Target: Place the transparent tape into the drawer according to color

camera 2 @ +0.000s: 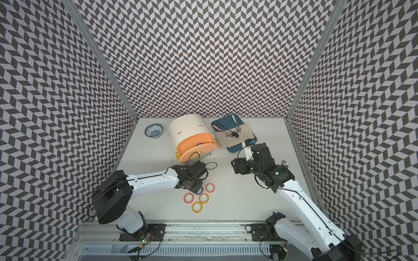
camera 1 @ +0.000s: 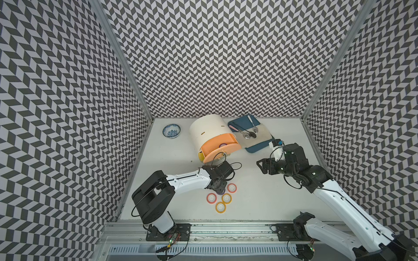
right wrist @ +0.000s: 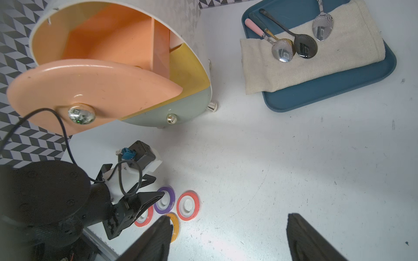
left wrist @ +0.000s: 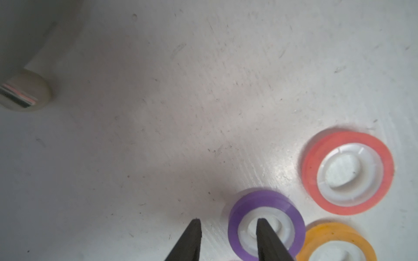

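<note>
On the table in the left wrist view lie a purple tape (left wrist: 237, 232), a red tape (left wrist: 385, 165) and a yellow-orange tape (left wrist: 365, 248). My left gripper is open just above the table; one finger overlaps the purple tape in view, and contact cannot be told. Another red tape (camera 1: 211, 198) and a second yellow-orange tape (camera 1: 220, 207) lie close by. An orange drawer (right wrist: 93, 89) stands pulled out of the cream rounded cabinet (camera 1: 208, 126), with a purple ring (camera 1: 223, 145) inside. My right gripper is open and empty over bare table.
Below the orange drawer, a yellow drawer (right wrist: 187, 71) and a grey-green drawer (right wrist: 187, 106) are shut. A blue tray (right wrist: 304, 100) with cloth and several spoons is at the back right. A patterned bowl (camera 1: 171, 131) stands back left. The table's right side is otherwise clear.
</note>
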